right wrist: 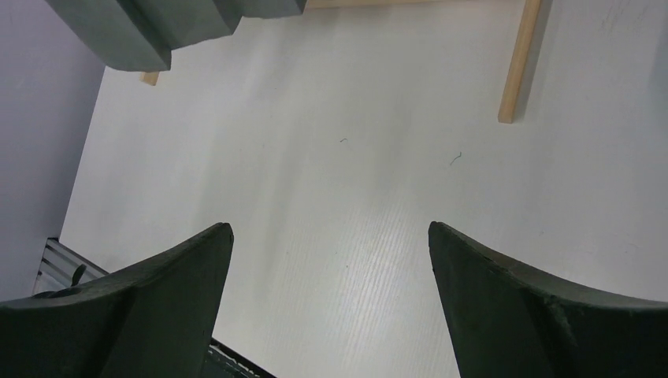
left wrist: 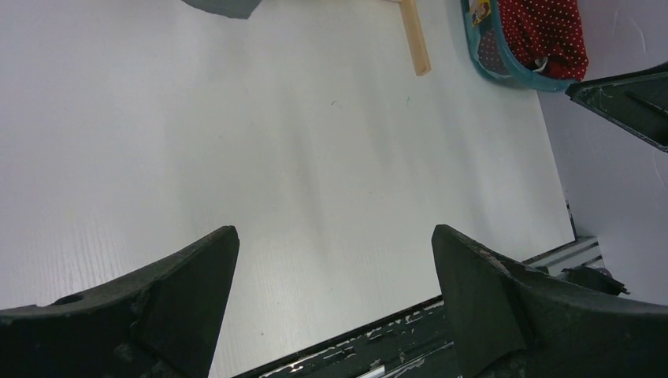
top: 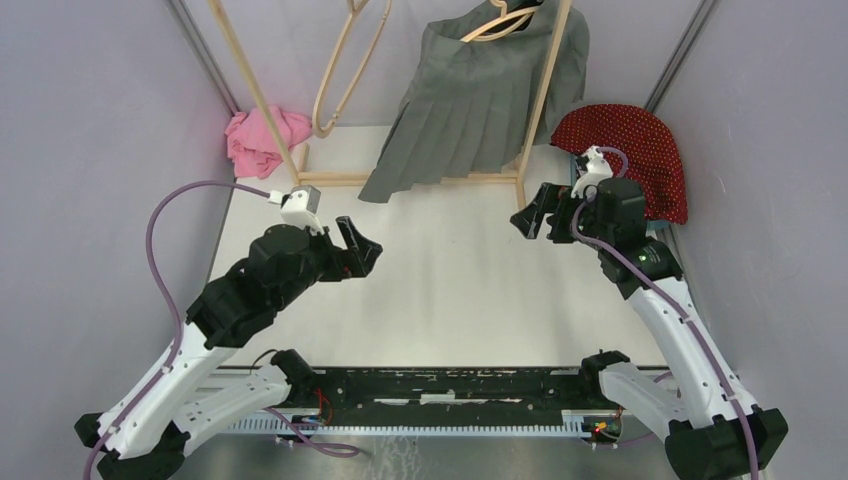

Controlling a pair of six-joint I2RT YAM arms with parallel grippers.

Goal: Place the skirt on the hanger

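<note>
The grey pleated skirt (top: 460,115) hangs at the back of the top view, swung aslant, its hem lowest at the left. A wooden hanger (top: 500,25) shows at its waist opening, partly hidden by the cloth. Skirt and hanger are clear of both grippers. Over the left of the board, my left gripper (top: 362,248) is open and empty. My right gripper (top: 530,222), also open with nothing in it, hovers near the foot of the rack. Only hem corners of the skirt enter the left wrist view and the right wrist view (right wrist: 134,35).
A wooden rack (top: 330,179) frames the skirt, with an empty hanger (top: 325,125) at its left. Behind left lies pink cloth (top: 262,140). Red dotted cloth (top: 640,150) covers a blue bin at the right. Between the arms, the white board (top: 440,290) is bare.
</note>
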